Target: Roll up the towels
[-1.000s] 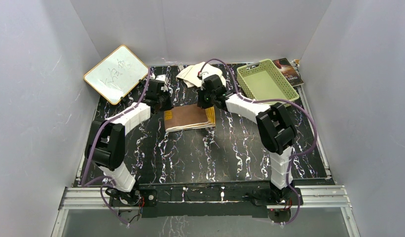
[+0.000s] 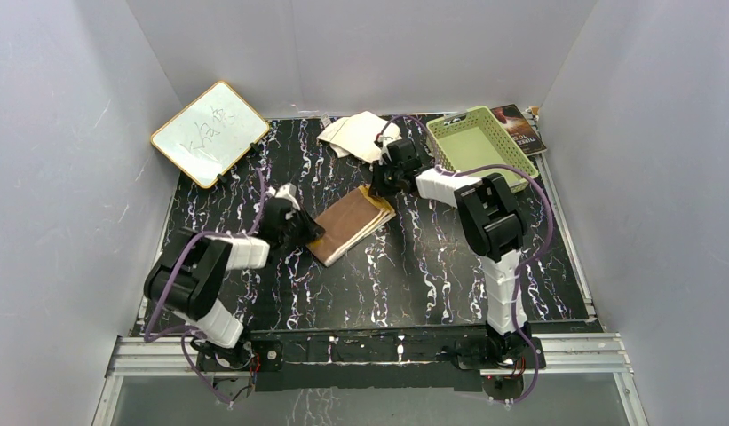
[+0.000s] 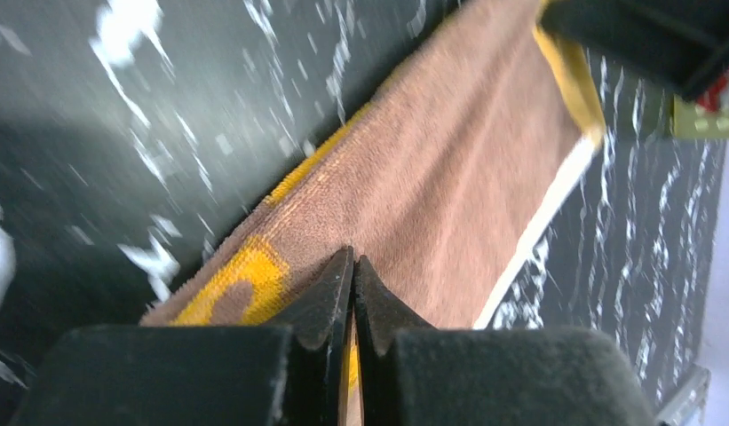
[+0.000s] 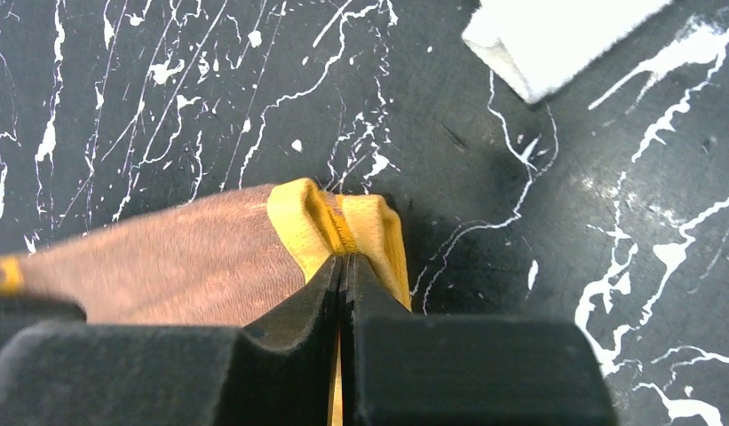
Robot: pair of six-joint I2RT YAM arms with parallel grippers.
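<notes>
A folded brown towel (image 2: 349, 222) with yellow end bands lies slantwise on the dark marbled table, its pale underside showing along the near edge. My left gripper (image 2: 317, 233) is shut on its left end; in the left wrist view the yellow-banded cloth (image 3: 254, 277) bunches at the fingertips and a strip of yellow shows between them. At the upper right corner my right gripper (image 2: 376, 188) is shut as well. There, in the right wrist view, the yellow band (image 4: 300, 222) is pinched up into folds between the fingers.
Pale folded towels (image 2: 365, 135) rest at the back, behind the right gripper. A green basket (image 2: 471, 151) stands empty at the back right beside a book (image 2: 519, 129). A whiteboard (image 2: 209, 133) occupies the back left. The front of the table is clear.
Both grippers came down onto the towel's ends and closed. The left one has moved toward the front, swinging the towel's left end with it, while the right one is still at its corner.
</notes>
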